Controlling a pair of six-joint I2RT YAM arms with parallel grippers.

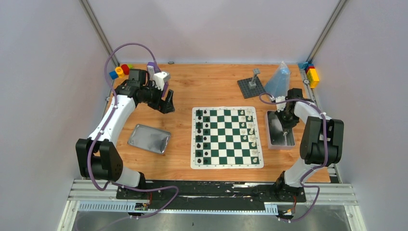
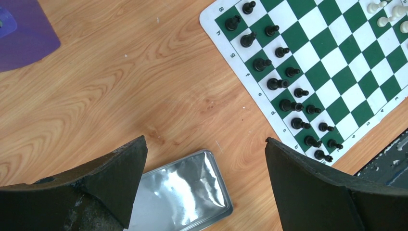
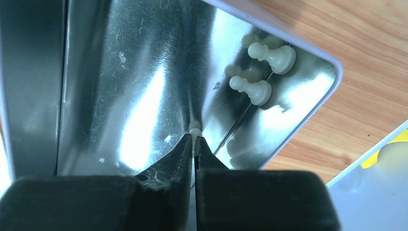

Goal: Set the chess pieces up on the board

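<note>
The chessboard (image 1: 227, 137) holds black pieces (image 2: 277, 83) along its left side and white pieces (image 2: 385, 21) along its right. My left gripper stands open above the table, left of the board, with nothing between its fingers. My right gripper is down in the storage box (image 1: 268, 137), its fingertips close together at a small white piece (image 3: 195, 130), mostly hidden by them; I cannot tell whether they grip it. Two white pawns (image 3: 272, 57) lie on their sides in the box's corner in the right wrist view.
An empty metal tray (image 1: 149, 138) lies left of the board. A dark plate with a stand (image 1: 248, 89) and a blue translucent bag (image 1: 278, 79) are at the back right. The table's back middle is clear.
</note>
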